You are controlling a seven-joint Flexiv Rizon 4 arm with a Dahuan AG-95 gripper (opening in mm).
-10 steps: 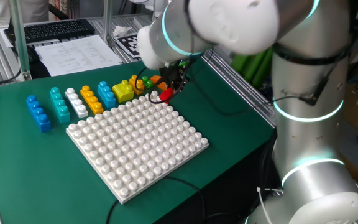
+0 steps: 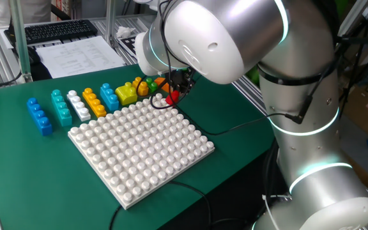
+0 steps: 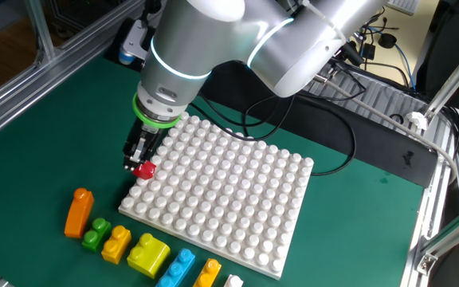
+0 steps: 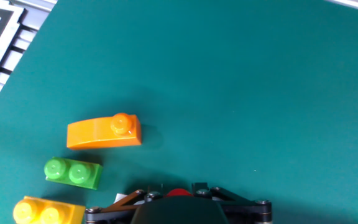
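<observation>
My gripper (image 3: 136, 162) points down over the baseplate's edge, shut on a small red brick (image 3: 145, 170). In exterior view 1 the red brick (image 2: 173, 97) shows just below the dark fingers, by the far corner of the white studded baseplate (image 2: 139, 150). Only a red sliver (image 4: 179, 192) of it appears between the fingers at the bottom of the wrist view. Whether its underside touches the studs cannot be made out. No other brick sits on the baseplate.
Loose bricks stand in a row beside the plate: orange (image 3: 79, 213), green (image 3: 96, 233), lime (image 3: 148, 256), blue (image 2: 39, 117) and several others. A black cable (image 2: 235, 128) hangs from the arm across the plate's edge. Green table (image 4: 241, 87) lies clear beyond the orange brick.
The arm's upper links have swung left and lower in exterior view 1. The gripper and red brick have shifted only slightly, staying by the same corner. The loose bricks and baseplate have not moved.
</observation>
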